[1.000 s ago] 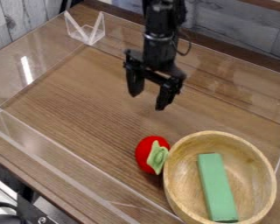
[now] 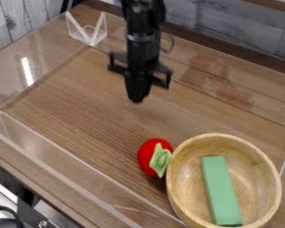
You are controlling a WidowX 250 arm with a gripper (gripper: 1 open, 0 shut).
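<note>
The black robot arm hangs from the top centre over the wooden surface, blurred, with my gripper (image 2: 139,89) at its lower end above the middle of the surface; its fingers are too blurred to read, and nothing held is visible. A red tomato-like object (image 2: 149,158) with a pale green top lies at the lower middle. A pale yellow bowl (image 2: 191,200) at the lower right holds a green block (image 2: 219,189).
A clear plastic-looking item (image 2: 88,28) stands at the top left, another at the left edge. The left and centre of the wooden surface (image 2: 74,125) are otherwise bare. Dark cables lie at the bottom left corner.
The arm and gripper have shifted slightly left and are blurred now. The red object, bowl and green block have not moved.
</note>
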